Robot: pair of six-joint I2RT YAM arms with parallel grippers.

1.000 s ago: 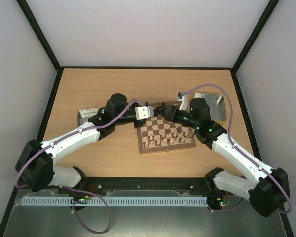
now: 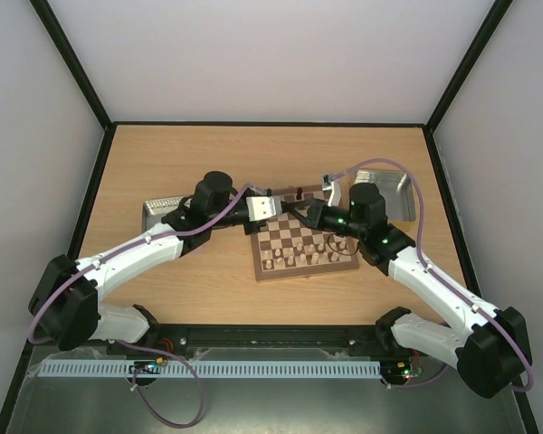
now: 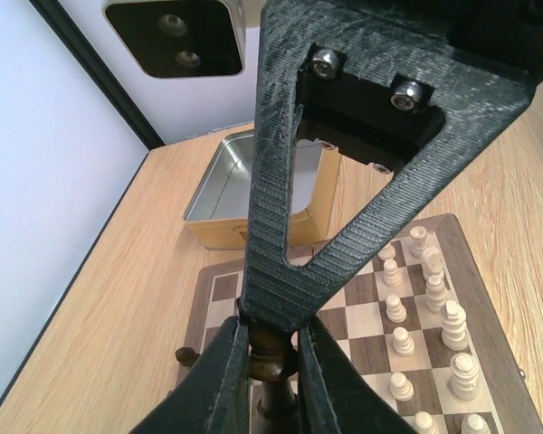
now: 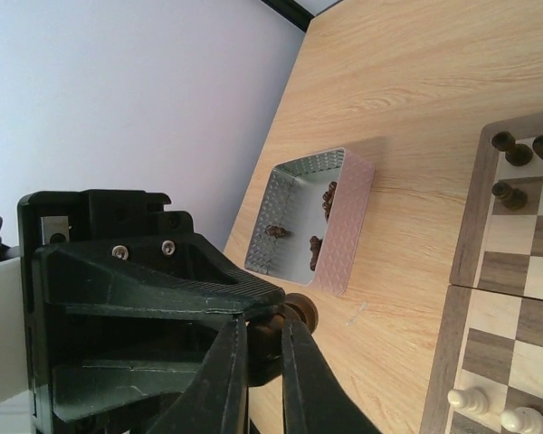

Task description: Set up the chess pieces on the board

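Note:
My two grippers meet above the chessboard (image 2: 299,262), left (image 2: 281,207) and right (image 2: 294,210). In the left wrist view both close on one dark brown piece (image 3: 273,363): my left gripper's fingers below, the right one's from above. The right wrist view shows the dark piece (image 4: 294,316) at the fingertips, partly hidden. White pieces (image 3: 463,375) stand along one side of the board; a few dark ones (image 4: 511,194) stand on the other.
A tray with dark pieces (image 4: 302,253) sits left of the board. An empty metal tray (image 2: 394,194) lies at the back right. The table in front of the board is clear.
My right gripper has shifted very slightly at the meeting point over the board since a second ago; the left arm looks unchanged.

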